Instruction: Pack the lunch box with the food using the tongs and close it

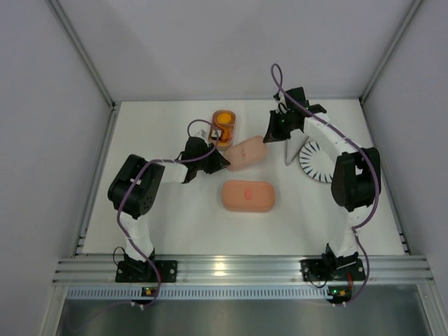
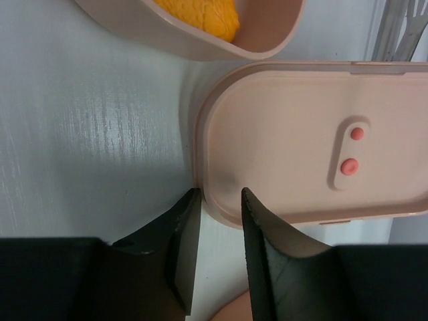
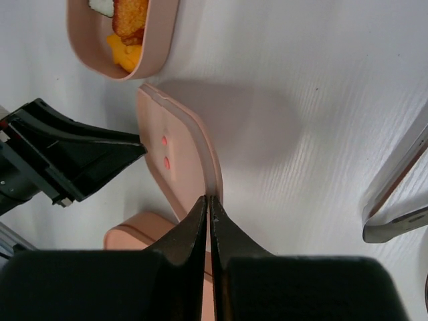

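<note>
A pink lid (image 1: 246, 152) with two red buttons lies between my grippers, below the lunch box (image 1: 232, 131) of food. It slants, its right end further back; the right wrist view shows the lid (image 3: 168, 127) tilted. My left gripper is part open at the lid's left end, one finger outside the edge and the other over the lid. My right gripper is shut, fingertips against the lid's right edge; whether the rim is pinched between them cannot be told. In the left wrist view, orange food shows in the lunch box (image 2: 200, 43).
Another pink lidded box (image 1: 248, 203) sits in front of the slanted lid. At the right are a striped plate (image 1: 316, 162) and a grey holder (image 1: 292, 150); a fork (image 2: 409, 40) shows in the left wrist view. The table's front left is clear.
</note>
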